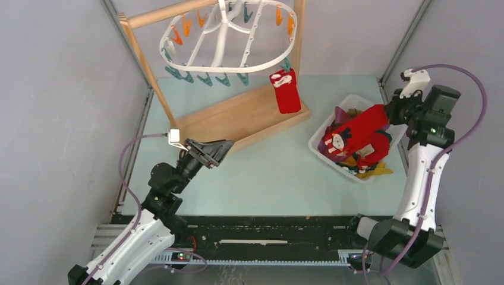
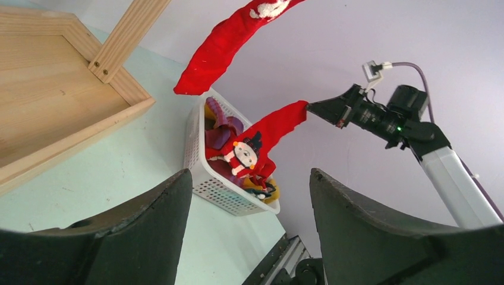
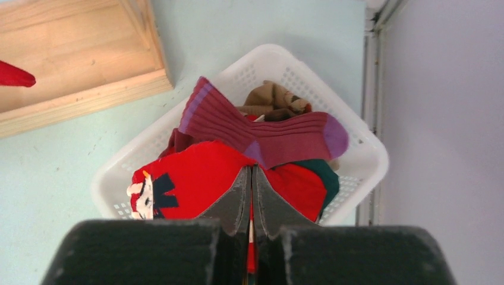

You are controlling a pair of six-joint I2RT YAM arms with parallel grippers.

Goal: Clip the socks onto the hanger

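Observation:
My right gripper is shut on one end of a red sock with a white-faced figure. The sock slants from the fingers down to the other socks in the basket, its lower end resting there. Another red sock hangs from a teal clip at the right of the white hanger. Several teal and orange clips along the ring hold nothing. Over the table's left side, my left gripper is empty, its fingers apart in the left wrist view.
The white basket holds several more socks, among them a maroon one with purple ends. The hanger's wooden base tray stands left of it. Open table lies between basket and left arm.

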